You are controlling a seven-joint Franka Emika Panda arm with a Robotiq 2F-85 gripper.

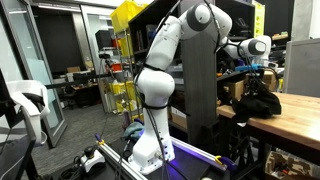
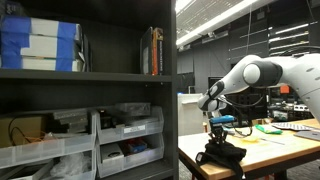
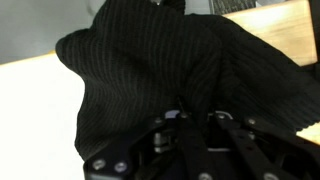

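Observation:
A black ribbed cloth fills the middle of the wrist view, bunched up under my gripper. The fingers are shut with a fold of the cloth pinched between them; the fingertips are mostly buried in dark fabric. In exterior view 1 the cloth lies heaped near the table's edge, and the gripper reaches down into its top. Exterior view 2 shows the cloth beneath the gripper, part of it draped near the table's front edge.
The wooden table has bare room beside the cloth. A dark shelf unit with grey bins stands close by the table. Small items lie farther along the tabletop.

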